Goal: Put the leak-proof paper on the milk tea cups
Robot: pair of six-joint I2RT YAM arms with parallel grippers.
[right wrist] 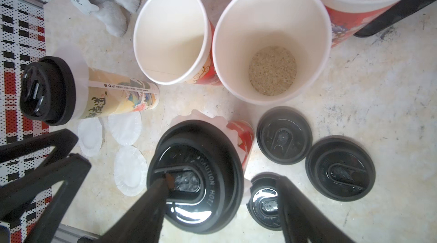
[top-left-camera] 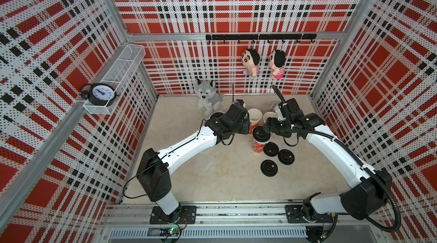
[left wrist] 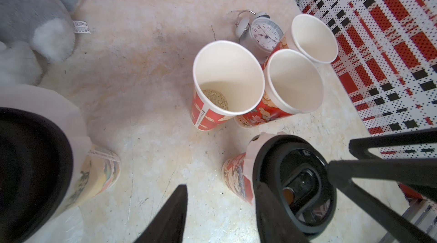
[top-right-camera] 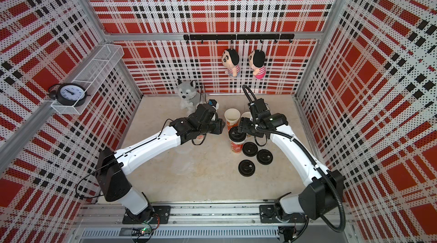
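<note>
A red cup [top-left-camera: 257, 146] wears a black lid [right wrist: 195, 179] with pale paper under its rim. My right gripper hangs open over that lid. My left gripper is open above the table, left of the same cup, nothing visible between its fingers. Another lidded cup [right wrist: 118, 95], also with paper under the lid, stands to the left. Three open cups [left wrist: 227, 79] stand behind, at least two with grainy contents. Several white paper discs [right wrist: 129, 170] lie on the table at left in the right wrist view.
Several loose black lids [top-left-camera: 268, 168] lie at front right. A plush husky [top-left-camera: 204, 92] and a small alarm clock [left wrist: 265, 33] are at the back. The front left of the table [top-left-camera: 177, 183] is clear.
</note>
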